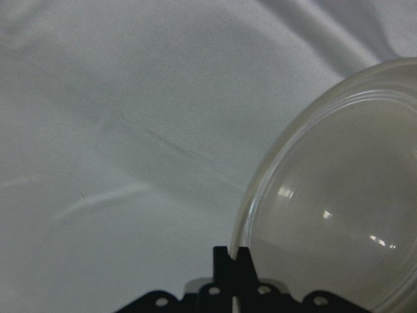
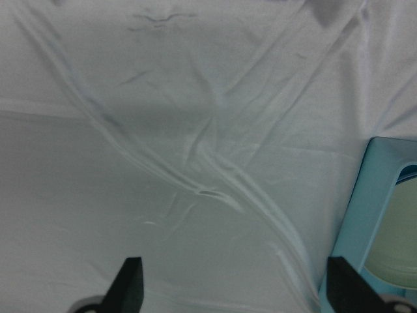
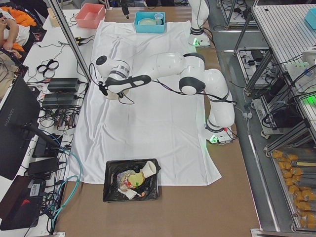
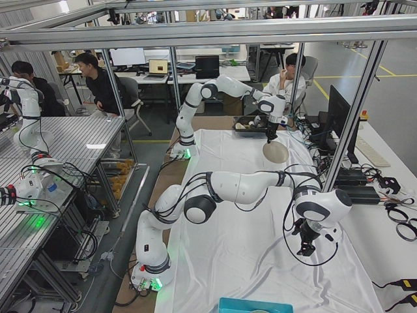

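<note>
A round pale dish [image 4: 275,152] is raised at the far end of the cloth in the camera right view; in the left wrist view my left gripper is shut on the rim of this dish [image 1: 332,208]. My right gripper stands open over bare white cloth, beside a blue bin [image 2: 352,244] with a greenish dish [image 2: 401,231] inside. In the camera left view, the arm in front mostly hides the held dish.
A black bin [image 3: 107,180] holding food scraps and a white cup lies at the near end. The blue bin [image 3: 138,28] with a small cup sits at the far end. The middle of the cloth is clear.
</note>
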